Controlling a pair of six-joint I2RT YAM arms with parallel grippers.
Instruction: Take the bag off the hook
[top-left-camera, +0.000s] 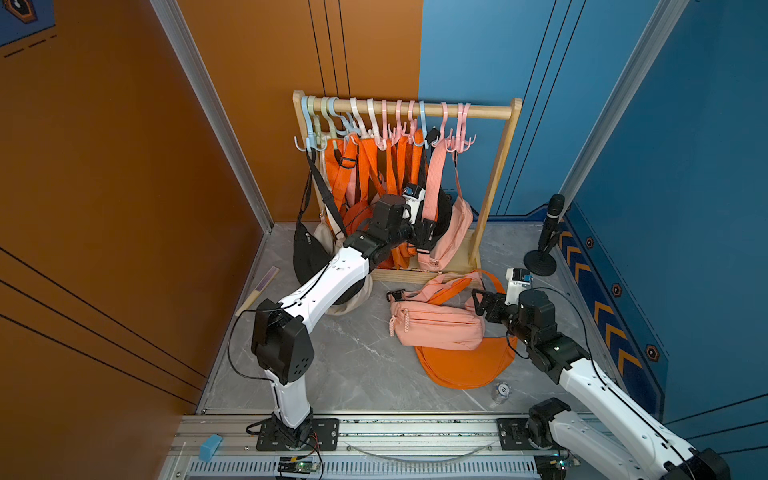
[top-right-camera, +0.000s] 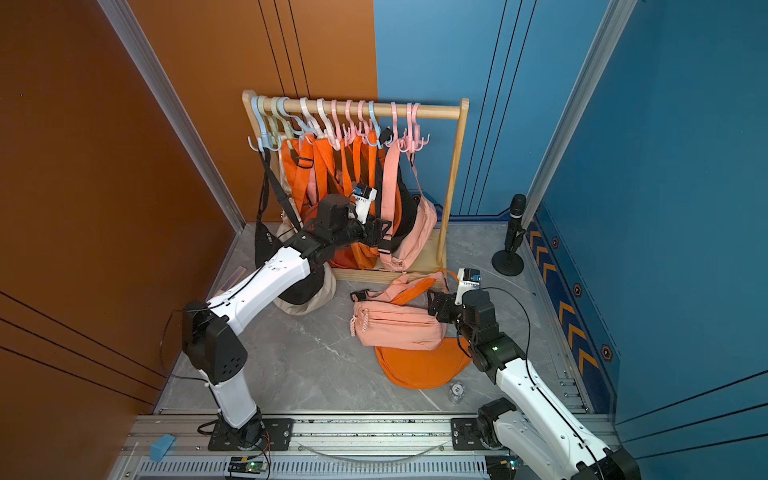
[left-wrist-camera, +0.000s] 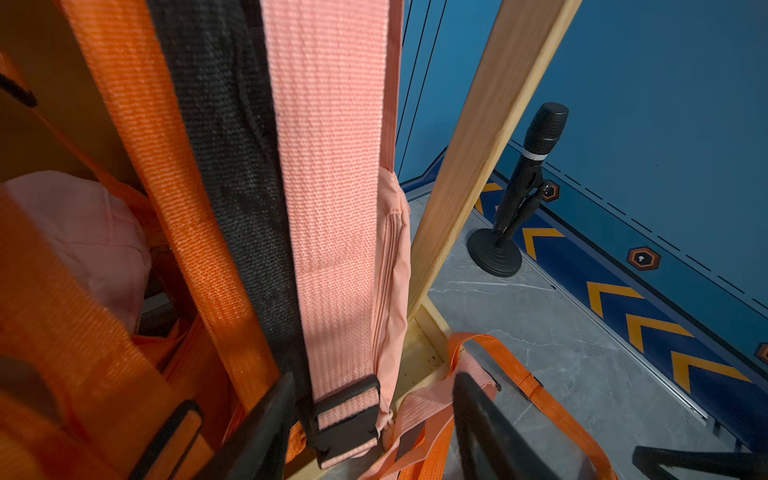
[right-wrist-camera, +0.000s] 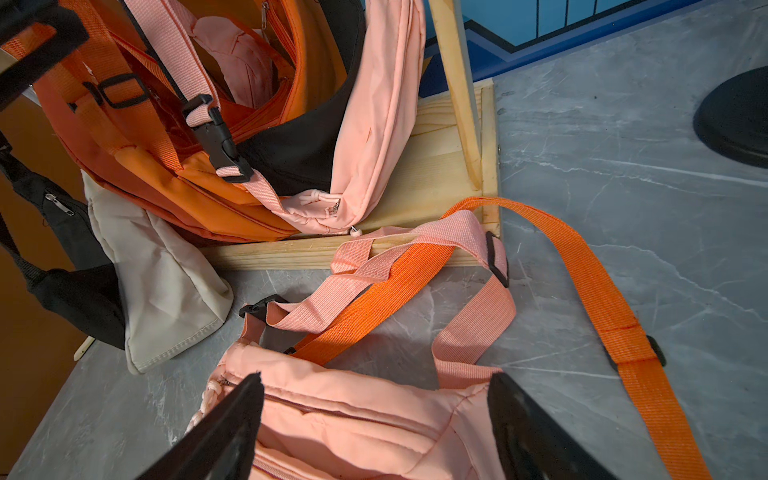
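Bags in orange, black, beige and pink hang from plastic hooks on a wooden rack. My left gripper is raised among the hanging straps, fingers apart, facing the pink strap with its black buckle; beside that strap hang a black and an orange one. Whether anything is gripped does not show. My right gripper stands open above a pink bag lying on an orange bag in front of the rack.
A black microphone stand stands at right of the rack. The rack's right post is close to my left gripper. Bare grey floor shows at front left; a small clear object lies at front right.
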